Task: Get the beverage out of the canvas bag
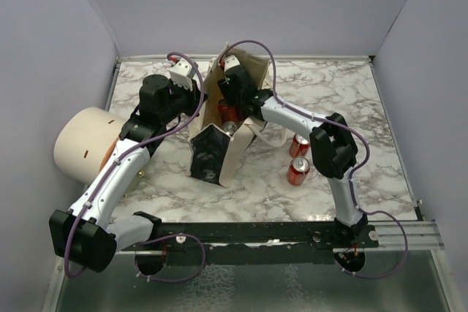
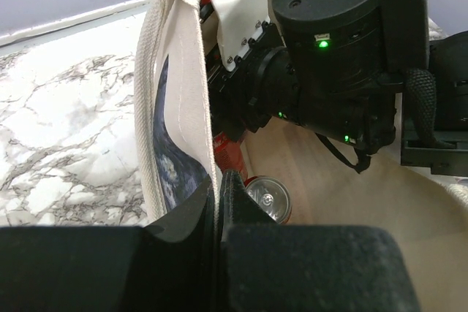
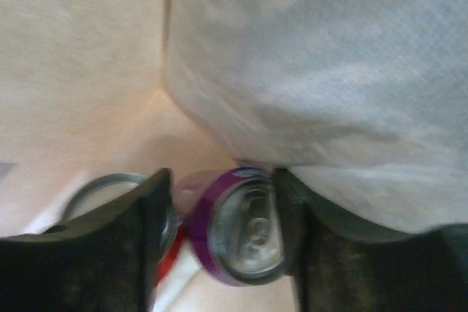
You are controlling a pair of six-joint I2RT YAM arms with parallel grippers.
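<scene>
The open canvas bag (image 1: 232, 155) stands in the middle of the table. My left gripper is shut on its thin rim, which runs between the fingers in the left wrist view. Inside the bag is my right gripper, its fingers part open. A can with a purple rim (image 3: 245, 228) shows between its fingertips in the right wrist view; firm contact cannot be made out through the blur. Left of it is another can top (image 3: 102, 189), partly behind a finger. Red cans (image 1: 228, 112) also show in the bag from above.
Two red cans (image 1: 297, 171) stand outside, right of the bag, near the loose bag handle (image 1: 274, 142). A cream cylinder (image 1: 86, 144) lies at the left edge. The right side of the marble table (image 1: 351, 93) is mostly clear.
</scene>
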